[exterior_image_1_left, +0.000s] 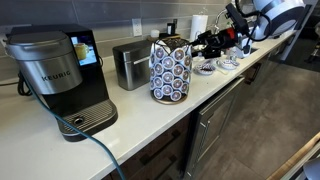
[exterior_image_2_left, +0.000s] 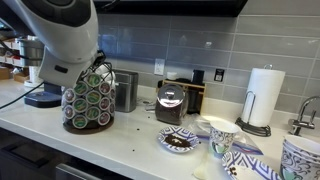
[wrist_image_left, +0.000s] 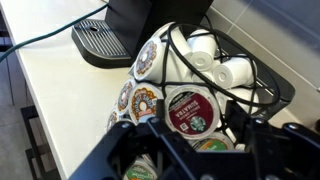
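A round rack of coffee pods (exterior_image_1_left: 171, 72) stands on the counter, its pod lids facing outward. At its right upper side is my gripper (exterior_image_1_left: 197, 46). In the wrist view, one pod with a dark red lid (wrist_image_left: 193, 111) lies between my fingers, which stand apart on either side of its rim; whether they touch it is hard to see. The pod still sits among its neighbours in the rack. The second exterior view shows my arm over the rack (exterior_image_2_left: 88, 104), hiding the fingertips. Left of the rack stands the Keurig coffee maker (exterior_image_1_left: 62, 80).
A metal box (exterior_image_1_left: 132, 64) stands behind the rack. Patterned plates (exterior_image_2_left: 179, 139), cups (exterior_image_2_left: 222, 137) and a paper towel roll (exterior_image_2_left: 263, 97) are farther along the counter. A teal cable (exterior_image_1_left: 88, 138) crosses the front. Bare counter (exterior_image_1_left: 137, 112) lies between coffee maker and rack.
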